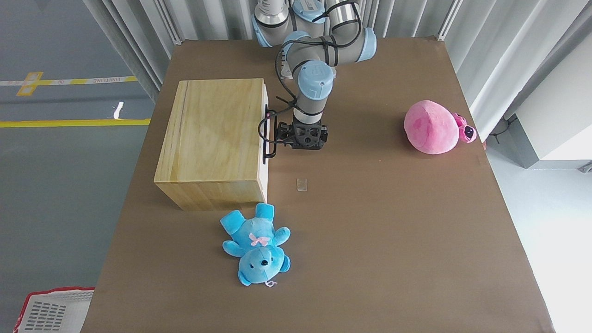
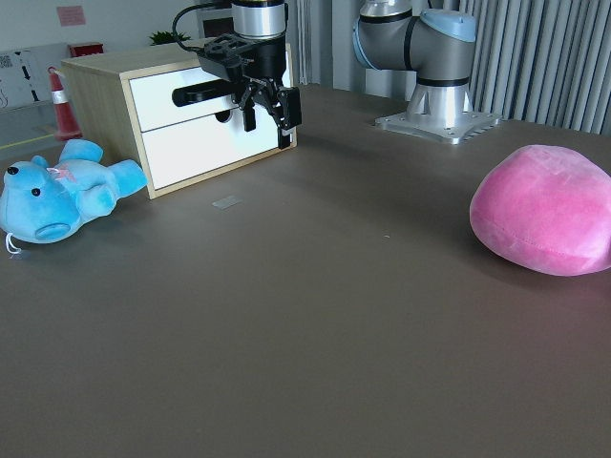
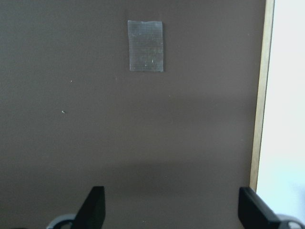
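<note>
A wooden two-drawer cabinet (image 1: 208, 130) stands on the brown table with its drawers closed; the upper white drawer front (image 2: 167, 95) shows in the left view. The black gripper (image 1: 297, 136) is at that front's handle. It is open. In the wrist view its two fingertips (image 3: 95, 205) frame the table, the white drawer front (image 3: 286, 105) along the right.
A blue teddy bear (image 1: 255, 244) lies just in front of the cabinet. A pink plush (image 1: 430, 127) sits at the right edge. A small clear patch (image 1: 302, 185) is on the table, whose middle is free.
</note>
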